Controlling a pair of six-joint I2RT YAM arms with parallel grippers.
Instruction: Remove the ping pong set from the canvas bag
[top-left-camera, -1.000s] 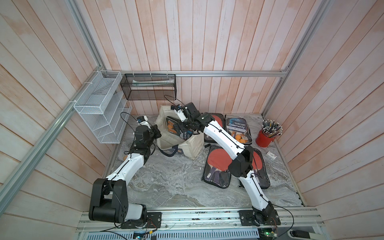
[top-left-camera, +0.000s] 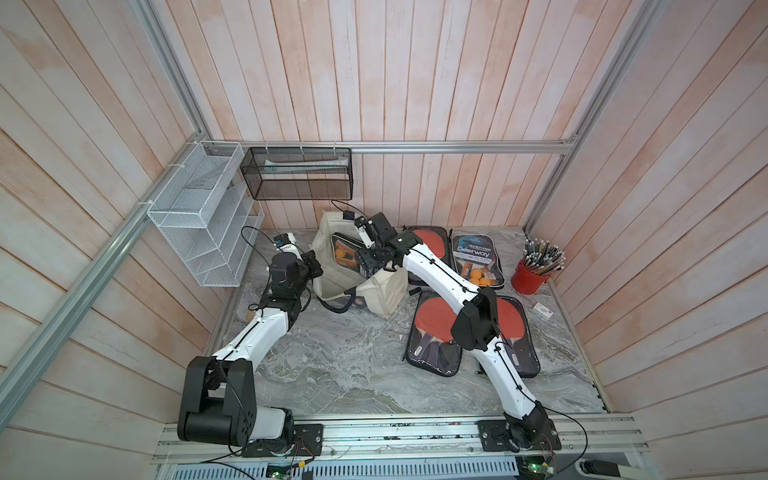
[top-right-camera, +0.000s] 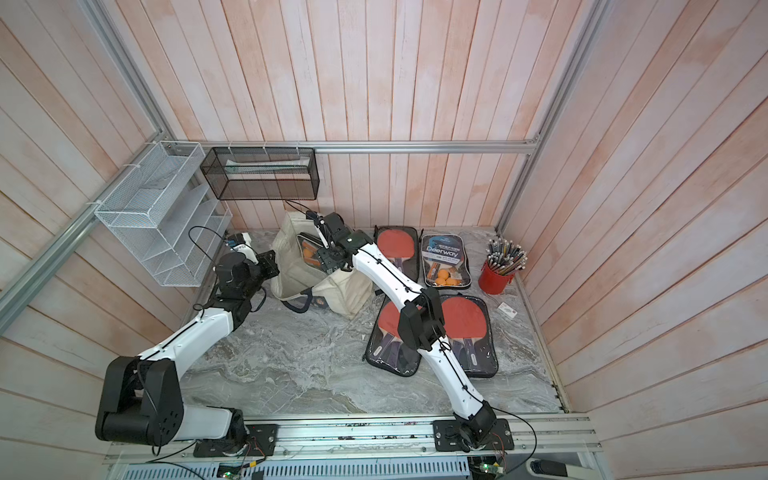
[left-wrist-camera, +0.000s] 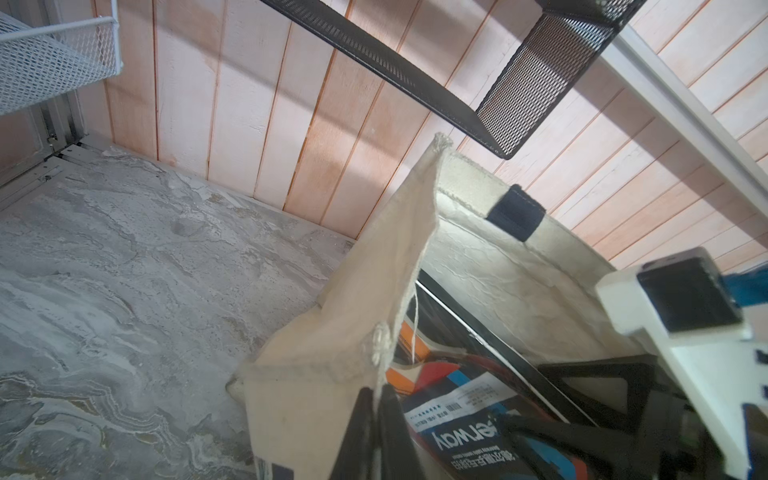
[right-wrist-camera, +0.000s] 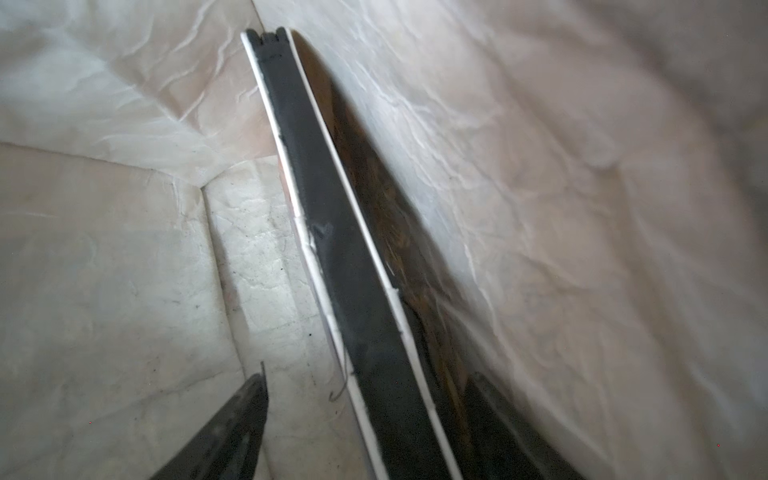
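Note:
The cream canvas bag (top-left-camera: 389, 294) stands with its mouth spread on the table at back centre. Inside it leans a ping pong set (top-left-camera: 345, 253) in a black case; the left wrist view shows the set's printed label (left-wrist-camera: 460, 424). My left gripper is shut on the bag's near rim. Down in the bag, my right gripper is part open, one finger (right-wrist-camera: 220, 436) on each side of the narrow edge of the set (right-wrist-camera: 336, 256). No firm contact with the case shows.
Several other paddle cases (top-left-camera: 434, 332) lie on the table to the right, one of them labelled (top-left-camera: 477, 260). Beyond them is a red bucket (top-left-camera: 528, 278) of pens. A black mesh basket (top-left-camera: 297, 188) hangs above the bag. The front-centre table is clear.
My right gripper has shifted slightly rightward and lower within the bag's mouth. The left arm and the bag look unmoved.

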